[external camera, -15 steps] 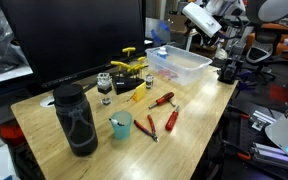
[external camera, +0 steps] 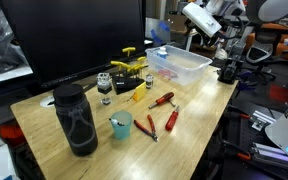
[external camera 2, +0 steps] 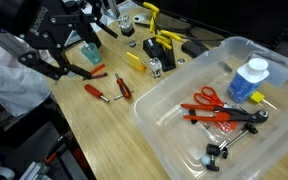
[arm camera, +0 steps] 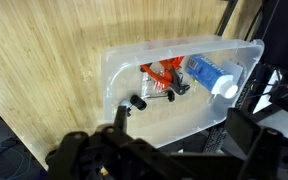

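Note:
My gripper [external camera: 192,22] hangs high near the clear plastic bin [external camera: 206,68], its fingers spread with nothing between them. In the wrist view the open gripper is over that bin [arm camera: 109,90], whose near side is partly hidden by the fingers. Inside the bin lie a white-capped blue bottle [external camera 2: 246,80], red scissors [external camera 2: 212,98], red-and-black pliers [external camera 2: 219,117], a yellow piece [external camera 2: 256,97] and small dark tools [external camera 2: 214,155]. Exterior view 2 has the gripper [external camera 2: 102,55] at the upper left, above the table.
A black cylinder [external camera: 76,120] and a teal cup [external camera: 121,124] stand left on the table. Red-handled tools [external camera: 172,121] lie mid-table, with yellow T-handle hex keys [external camera: 130,68] and small bottles [external camera: 104,84] behind. The table's front part is clear. A dark monitor [external camera: 74,40] stands at the back.

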